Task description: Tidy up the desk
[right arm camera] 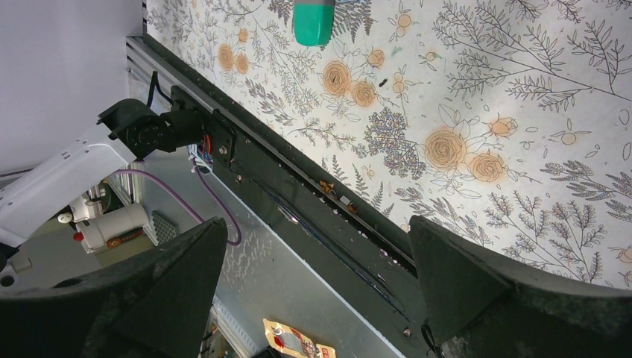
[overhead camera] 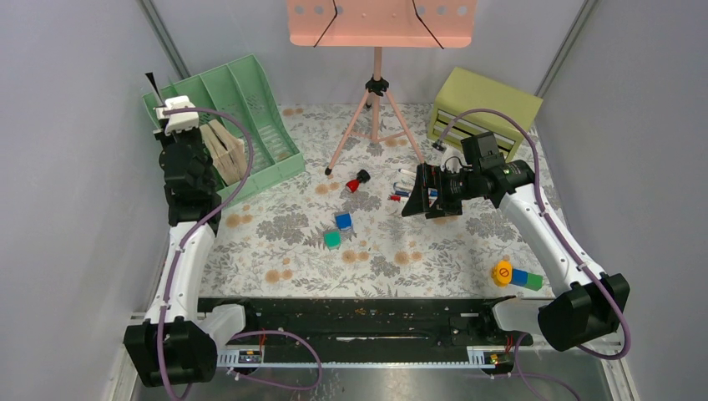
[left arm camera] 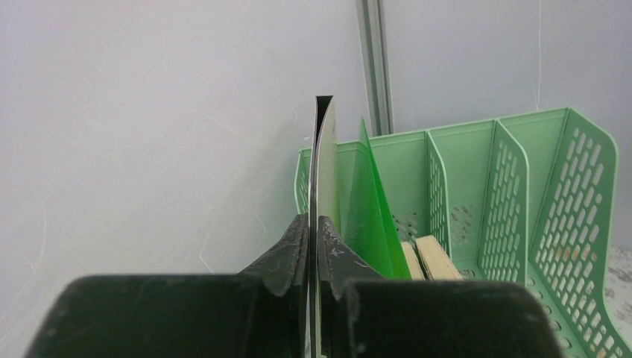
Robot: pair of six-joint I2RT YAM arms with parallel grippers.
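Observation:
A thin upright item like a book or folder, with a dark edge and pale side (left arm camera: 326, 160), stands between the fingers of my left gripper, which is shut on it. It rises at the left end of the green rack (left arm camera: 462, 145), beside a bright green folder (left arm camera: 376, 216); whether its lower end is inside a slot is hidden. Cream books (overhead camera: 221, 150) lean within the rack. Over the desk's right half, my right gripper (overhead camera: 424, 196) is open and empty, its fingers (right arm camera: 477, 287) wide apart.
Blue (overhead camera: 343, 220) and teal (overhead camera: 332, 240) pieces and a red-black item (overhead camera: 357, 180) lie mid-desk. Several markers (overhead camera: 402, 190) sit partly under the right gripper. A yellow-blue-green item (overhead camera: 522, 279) is front right. The pink stand (overhead camera: 376, 100) and olive drawer box (overhead camera: 488, 96) are at the back.

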